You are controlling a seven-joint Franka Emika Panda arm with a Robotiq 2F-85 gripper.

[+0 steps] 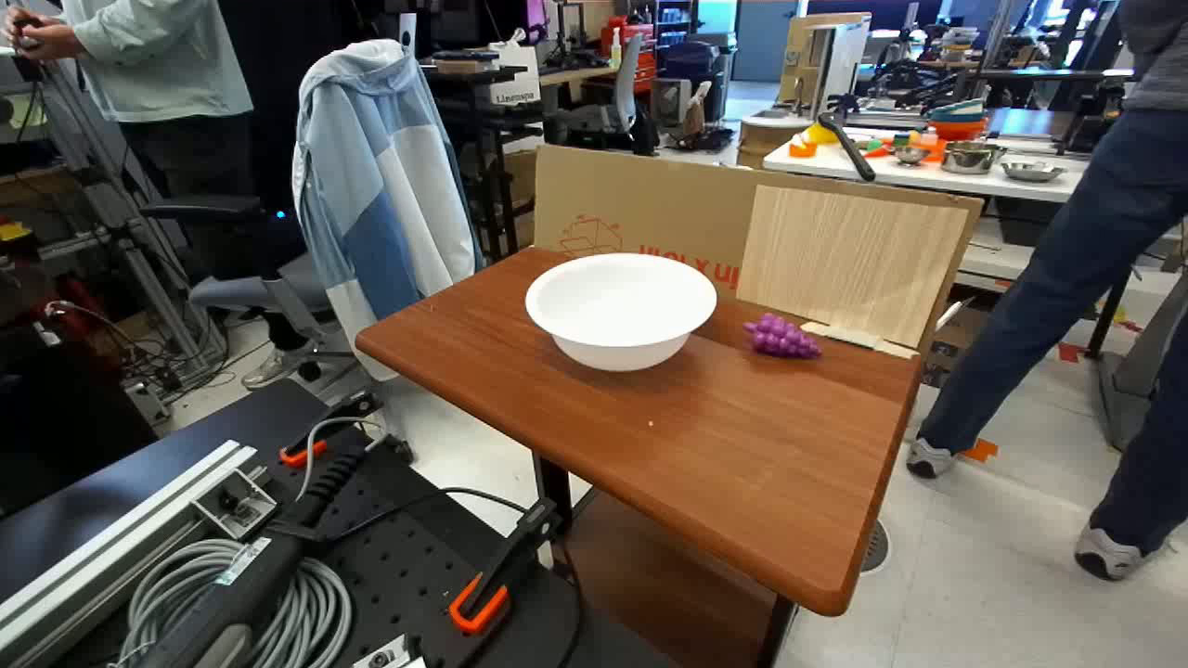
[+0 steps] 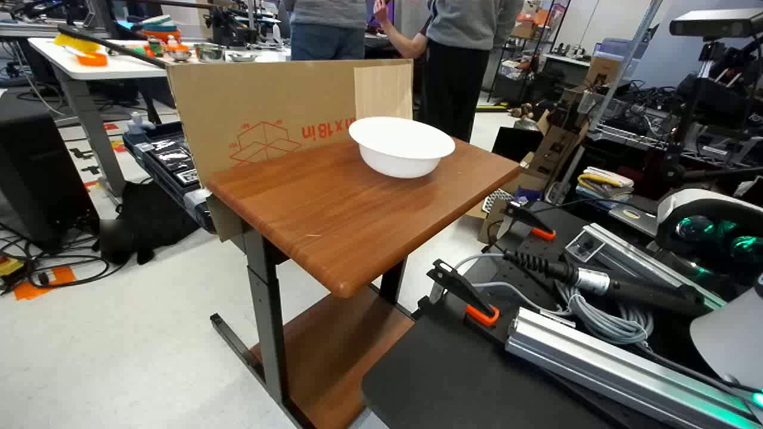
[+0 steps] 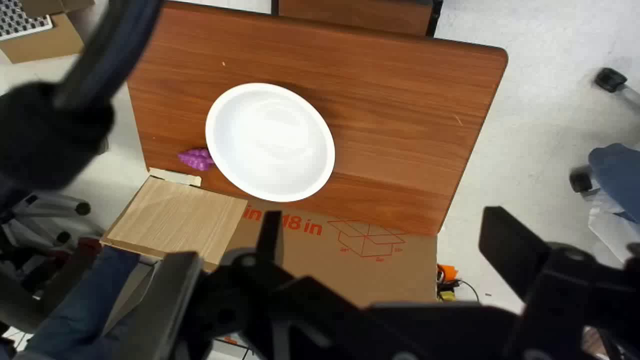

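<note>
A wide white bowl (image 1: 621, 306) stands upright on the brown wooden table; it looks empty from above in the wrist view (image 3: 273, 143). Close to it lies a bunch of purple grapes (image 1: 781, 336), which shows beside the bowl's rim in the wrist view (image 3: 195, 159). In exterior view 2 the bowl (image 2: 400, 149) is visible but the grapes are not. My gripper is open, its fingers wide apart with nothing between them. It looks down on the table from above, clear of bowl and grapes; neither exterior view shows it.
Cardboard (image 1: 635, 206) stands along the table's far edge, with a light wood-grained panel (image 1: 852, 262) against it near the grapes. Much of the tabletop (image 1: 724, 468) is bare. A black bench with orange-tipped clamps (image 1: 479, 607) and coiled cable stands in front. People stand beyond the table.
</note>
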